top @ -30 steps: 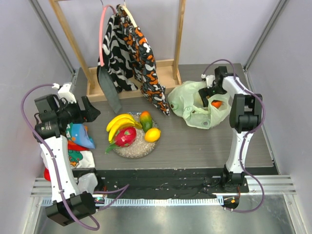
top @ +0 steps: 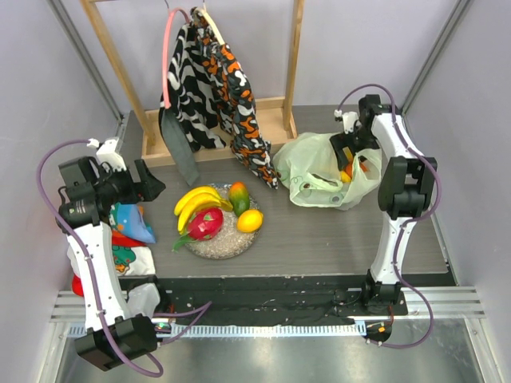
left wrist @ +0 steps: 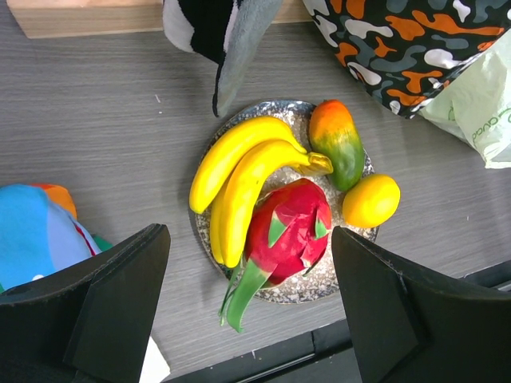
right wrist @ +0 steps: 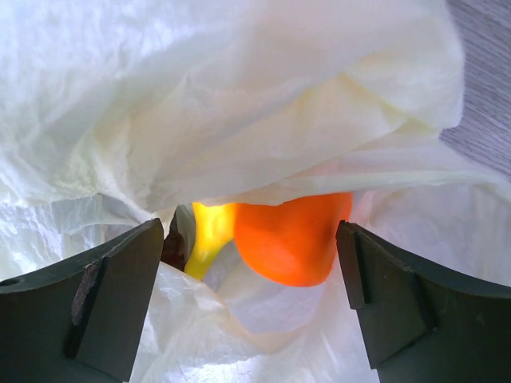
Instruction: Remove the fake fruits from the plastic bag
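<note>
The pale green plastic bag [top: 307,163] lies slumped on the right of the table, its mouth spread. Inside it are an orange fruit [right wrist: 287,239], a yellow fruit [right wrist: 210,235] and something dark brown [right wrist: 174,246], all partly hidden by the plastic. My right gripper [top: 355,155] is at the bag's mouth with fingers open; the orange fruit shows between and beyond its fingers, apart from any grip. Over the left side, my left gripper [top: 152,179] hangs open and empty. On a round plate [top: 227,249] rest bananas [top: 197,206], a dragon fruit [top: 205,224], a mango [top: 239,198] and a lemon [top: 250,221].
A wooden rack [top: 294,48] with hanging patterned clothes [top: 239,104] stands at the back, one garment reaching down near the bag. Folded cloths [top: 132,259] lie under the left arm. Bare table [top: 311,243] stretches between plate and bag.
The right gripper has shifted slightly up and to the right in the top view. The bag's opening looks different, with yellow now visible beside the orange. The left arm stays still.
</note>
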